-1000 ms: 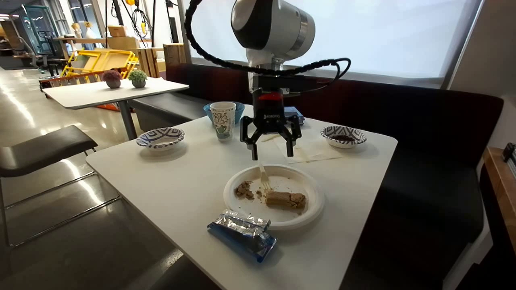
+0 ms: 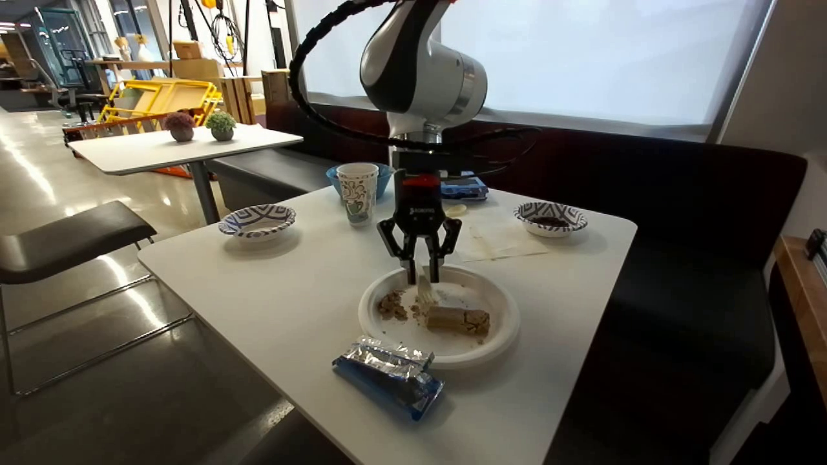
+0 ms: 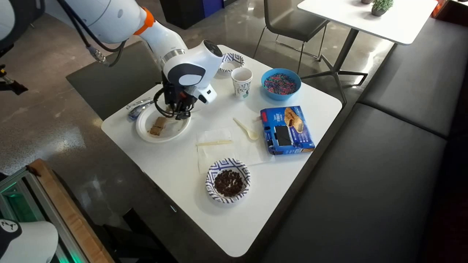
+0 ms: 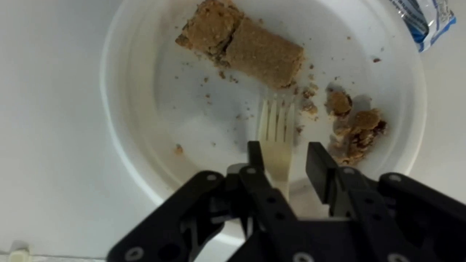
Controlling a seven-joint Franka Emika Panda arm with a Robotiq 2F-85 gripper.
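A pale plastic fork (image 4: 276, 150) lies on the white plate (image 4: 131, 118), its tines pointing toward a broken brown bar (image 4: 264, 52). My gripper is part open above the fork, one finger on each side of its neck, with a gap showing beside the right finger. In exterior view 1 the gripper (image 2: 423, 278) hangs low over the plate's far rim (image 2: 504, 341), fingers pointing down. Crumbled pieces (image 4: 358, 131) lie on the plate left of the fork. The rest of the fork's handle is hidden beneath my gripper.
A blue-silver wrapper (image 2: 391, 372) lies against the plate's near side. Farther off stand a paper cup (image 2: 358, 194), a patterned bowl (image 2: 257, 222), a bowl of dark bits (image 3: 228, 183), a blue bowl (image 3: 280, 83) and a blue box (image 3: 287, 130). A spoon (image 3: 246, 129) lies near the box.
My gripper has come down to the plate, shifting slightly left in exterior view 1. Its fingers have drawn closer together. The plate, bar and wrapper look unmoved.
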